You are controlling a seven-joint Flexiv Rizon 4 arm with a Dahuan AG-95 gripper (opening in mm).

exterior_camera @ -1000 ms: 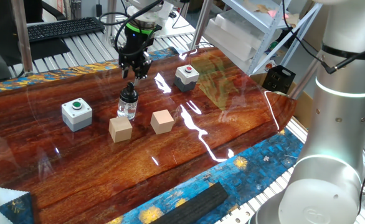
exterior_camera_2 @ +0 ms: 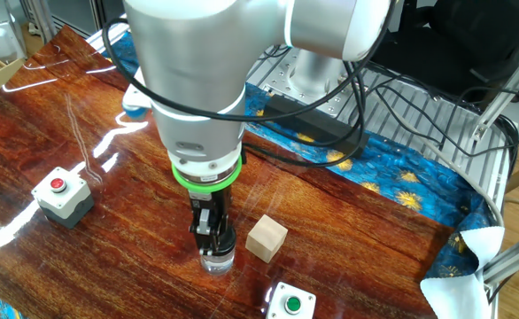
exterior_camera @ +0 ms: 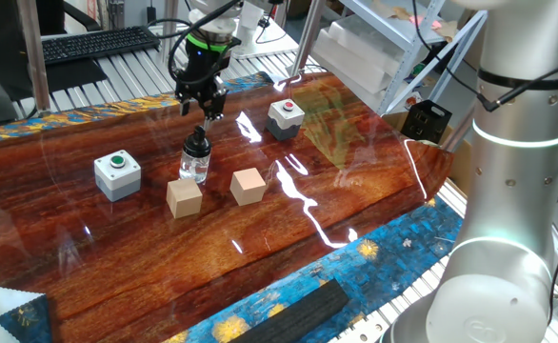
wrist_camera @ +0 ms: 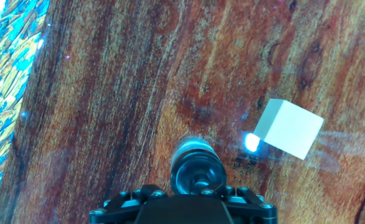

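Observation:
A clear bottle with a black dropper-style top (exterior_camera: 195, 157) stands upright on the glossy wood-patterned table. Just above and behind its top is my gripper (exterior_camera: 202, 111), fingers spread apart and nothing between them. From exterior view 2, the gripper (exterior_camera_2: 208, 241) overlaps the bottle's black top, leaving its clear base (exterior_camera_2: 218, 263) showing below. Looking down in the wrist view, I see the bottle (wrist_camera: 197, 167) just ahead of the open gripper. Two wooden cubes sit near the bottle: one close in front (exterior_camera: 184, 198), another to the right (exterior_camera: 249, 187).
A green-button box (exterior_camera: 118, 175) stands left of the bottle; a red-button box (exterior_camera: 286, 119) is at the back right. Along the near edge lies a black bar (exterior_camera: 296, 314) on blue patterned cloth (exterior_camera: 367, 255). A white and blue cloth lies at the table's front left corner.
My gripper has shifted slightly left in exterior view 1, above the bottle. The bottle, cubes and button boxes have not moved.

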